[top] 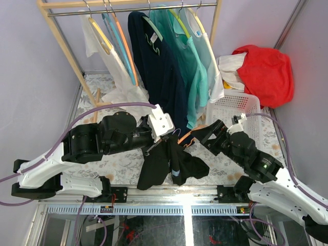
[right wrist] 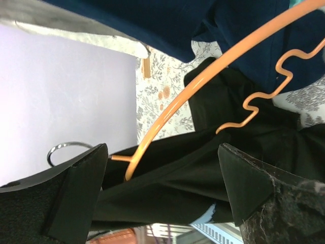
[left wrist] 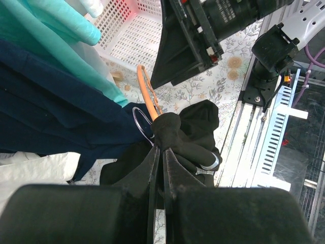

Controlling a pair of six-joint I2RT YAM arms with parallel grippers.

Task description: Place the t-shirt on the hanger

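The black t shirt (top: 171, 161) lies bunched near the table's front edge. My left gripper is shut on a gathered fold of this black t shirt (left wrist: 185, 145). From the fold an orange hanger (left wrist: 145, 94) sticks out, its grey metal hook (left wrist: 136, 117) beside it. One end of the hanger is hidden in the cloth. At the hanger's free end, my right gripper (top: 196, 134) stands open. In the right wrist view the orange hanger (right wrist: 190, 89) crosses beyond the spread fingers (right wrist: 81, 190), with black cloth behind; nothing is gripped there.
A rack with a metal rail (top: 133, 9) holds several hung garments; a navy one (top: 159, 66) hangs close behind the black shirt. A white basket (top: 236, 107) stands at the right, red cloth (top: 266, 77) behind it. Patterned table shows bare at front right.
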